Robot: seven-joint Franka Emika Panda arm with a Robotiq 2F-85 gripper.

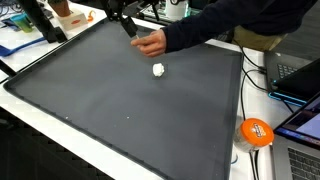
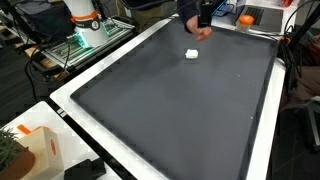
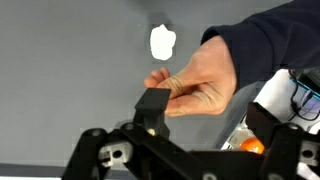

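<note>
A small white lump (image 3: 162,42) lies on the dark grey board, apart from the gripper; it also shows in exterior view 1 as a white piece (image 1: 158,70) and in exterior view 2 as a white piece (image 2: 192,53). My gripper is open over the board's far side. A person's bare hand (image 3: 198,84) with a dark sleeve reaches in from the side. In the wrist view its fingertips are at the black left finger (image 3: 152,102), touching or just in front of it. The hand holds something thin and pale.
An orange-lidded container (image 1: 254,134) stands beside the board, near open laptops (image 1: 299,76). Most of the dark board (image 2: 175,110) is bare. The person's sleeved arm (image 1: 205,22) blocks room next to the gripper.
</note>
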